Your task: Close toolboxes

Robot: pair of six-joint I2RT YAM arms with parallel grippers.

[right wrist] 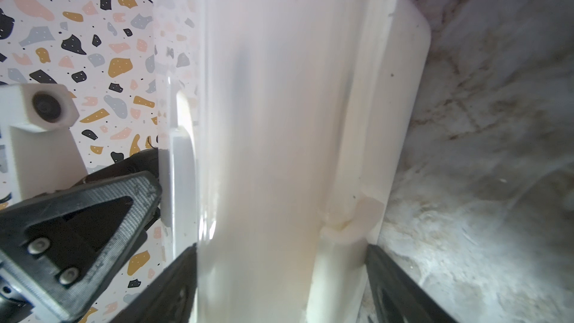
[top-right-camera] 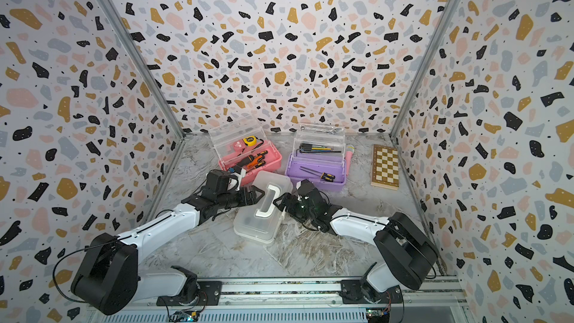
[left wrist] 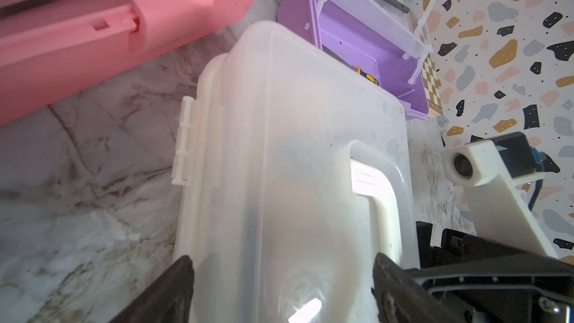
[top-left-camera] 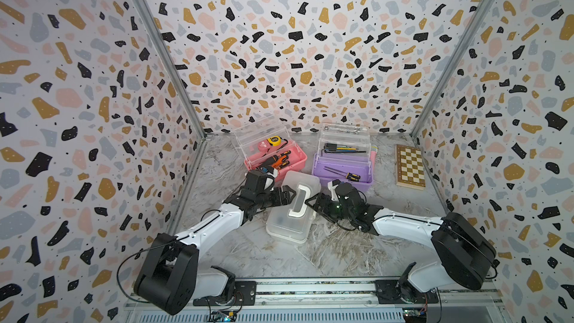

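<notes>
A white toolbox (top-left-camera: pixel 288 225) with a clear lid, lid down and white handle on top, sits on the table between my arms. My left gripper (top-left-camera: pixel 287 195) is at its left side, open, its fingers spread before the lid in the left wrist view. On the opposite side is my right gripper (top-left-camera: pixel 318 200); in the right wrist view its fingers (right wrist: pixel 388 284) stand apart around the latch side, and contact is unclear. Behind, a pink toolbox (top-left-camera: pixel 297 166) holding tools and a purple toolbox (top-left-camera: pixel 340 186) holding a screwdriver both have their clear lids raised.
A wooden chessboard (top-left-camera: pixel 410 166) lies at the back right. The pink toolbox is close behind my left gripper, the purple one behind my right. Bare marble table (top-left-camera: pixel 352 254) is free at the front.
</notes>
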